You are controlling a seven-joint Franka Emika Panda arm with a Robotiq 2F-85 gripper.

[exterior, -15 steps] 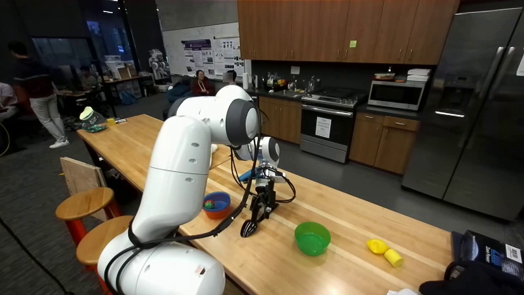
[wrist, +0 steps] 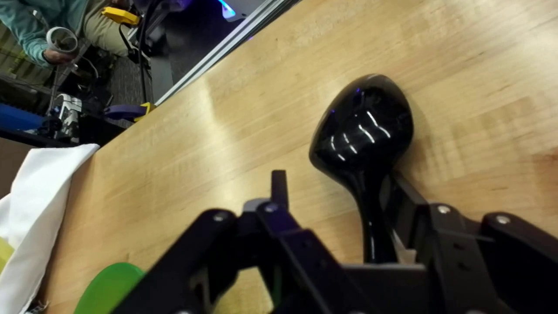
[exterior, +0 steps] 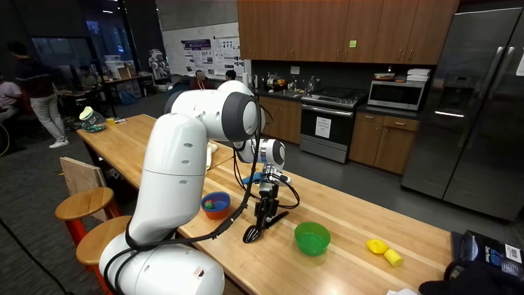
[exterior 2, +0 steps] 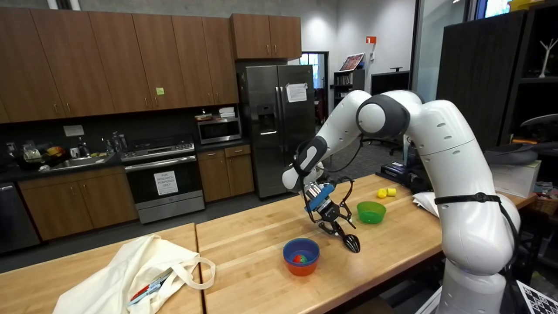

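Note:
A black spoon (wrist: 366, 125) lies on or very close to the wooden table, its rounded bowl pointing away from my gripper. The fingers stand apart. The spoon's handle runs between them, right beside the right finger (wrist: 405, 201), while the left finger is well clear of it. Whether the handle touches the right finger I cannot tell. From the side, the spoon's solid bowl (exterior: 251, 234) is low at the table, left of a green bowl (exterior: 312, 239). The handle's far end is hidden by the gripper.
A blue bowl (exterior 2: 301, 251) sits in an orange one, with a strawberry (exterior 2: 299, 258) inside. Beyond the green bowl lie a lemon (exterior: 377, 246) and a yellow cylinder (exterior: 393, 257). A cloth bag (exterior 2: 130, 272) occupies the other table. Bare table lies in front of the spoon.
The spoon's handle is now standing out to the right in exterior view 1.

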